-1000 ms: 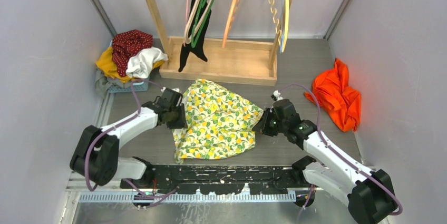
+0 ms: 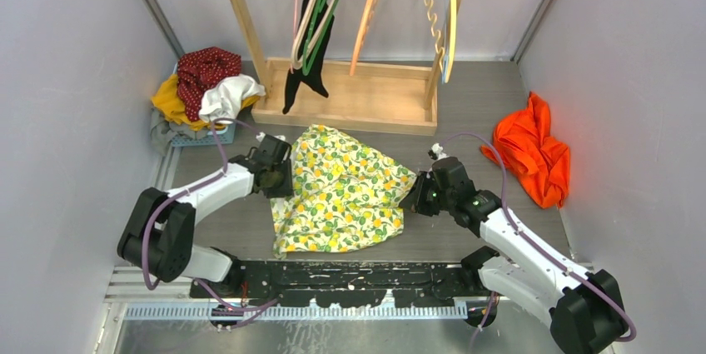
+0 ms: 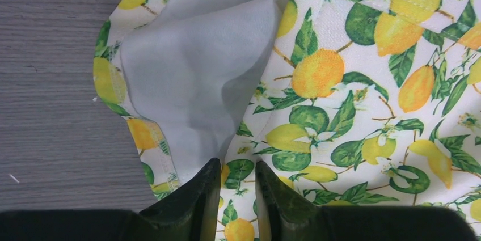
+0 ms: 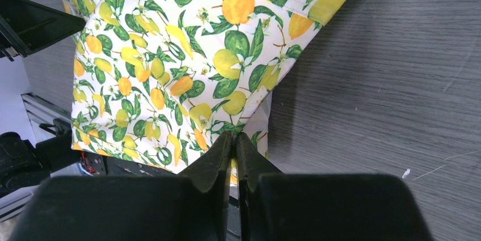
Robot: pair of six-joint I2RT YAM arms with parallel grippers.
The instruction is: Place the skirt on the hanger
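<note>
The lemon-print skirt lies spread on the grey floor between the two arms. At its left edge, my left gripper stands part open, with a gap between its fingertips and the printed cloth below them; no grip on it shows. A fold there exposes the pale lining. On the other side, my right gripper is shut on the skirt's right edge, a fold of cloth at its fingertips. Several hangers hang from the rack at the back, among them a green hanger and an orange hanger.
Behind the skirt is the rack's wooden base, with a black garment hanging above it. A basket heaped with clothes stands back left. Orange cloth lies at the right. Bare floor shows right of the skirt.
My left arm has shifted slightly, and the skirt's lower left edge has moved a little to the left. The right arm stays put; the black garment sways slightly.
</note>
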